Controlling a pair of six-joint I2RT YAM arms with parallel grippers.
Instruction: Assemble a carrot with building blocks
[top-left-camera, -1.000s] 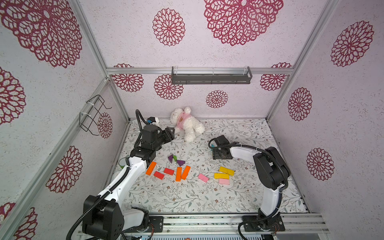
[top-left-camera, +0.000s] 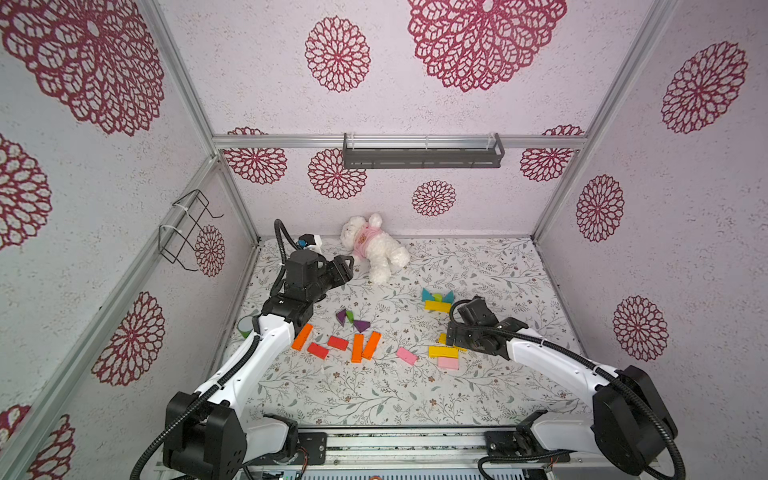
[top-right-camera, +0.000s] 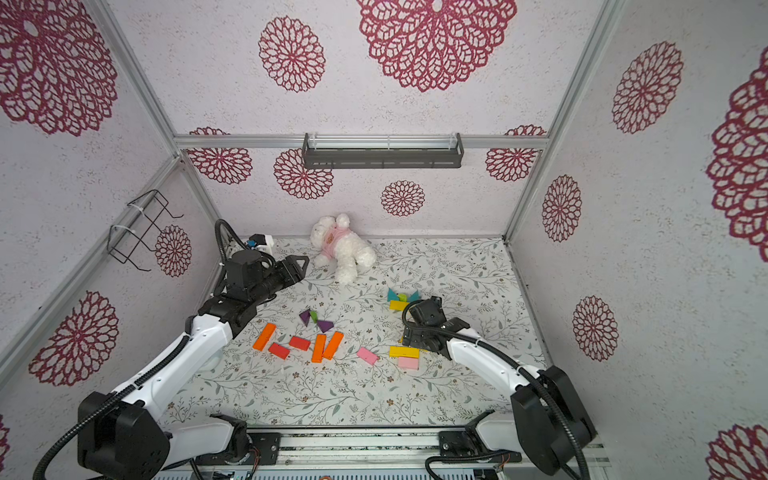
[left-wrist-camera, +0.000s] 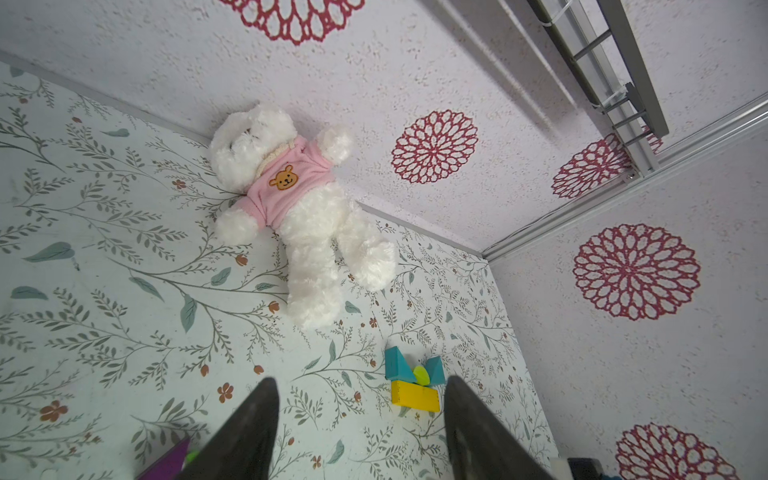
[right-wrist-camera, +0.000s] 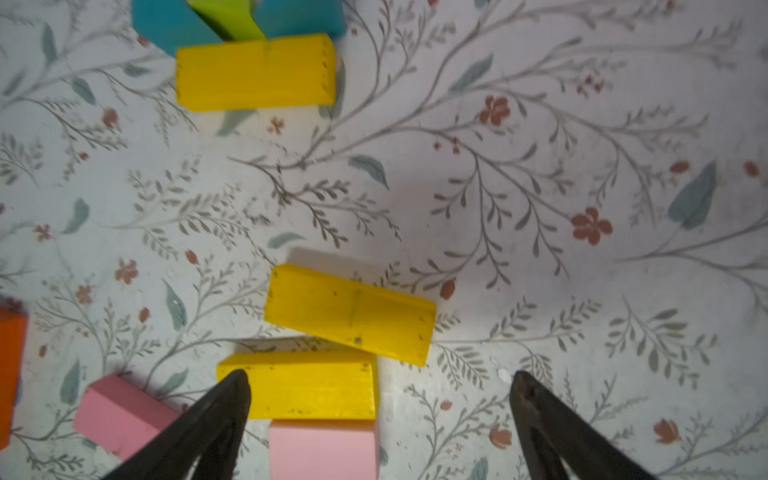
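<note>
My right gripper (top-left-camera: 453, 336) is open and empty above two yellow bricks (right-wrist-camera: 349, 310) (right-wrist-camera: 304, 384) lying beside pink blocks (right-wrist-camera: 321, 449). Farther back, a yellow brick (right-wrist-camera: 254, 73) lies against teal triangles (left-wrist-camera: 397, 364) with a green piece (left-wrist-camera: 421, 373) between them. My left gripper (top-left-camera: 342, 266) hangs raised at the left, its fingers apart with nothing between them. Below it and to its right lie orange bricks (top-left-camera: 357, 348), red blocks (top-left-camera: 337, 343), purple triangles (top-left-camera: 361, 325) and a green wedge (top-left-camera: 349, 316).
A white teddy bear (left-wrist-camera: 313, 251) in a pink shirt lies by the back wall. A grey shelf (top-left-camera: 422, 159) hangs on that wall above it. The back right and front of the table (top-left-camera: 504, 272) are mostly clear.
My right gripper has moved from the teal and yellow group toward the front, over the lower yellow bricks, leaving that group in view. My left gripper has shifted very slightly to the right.
</note>
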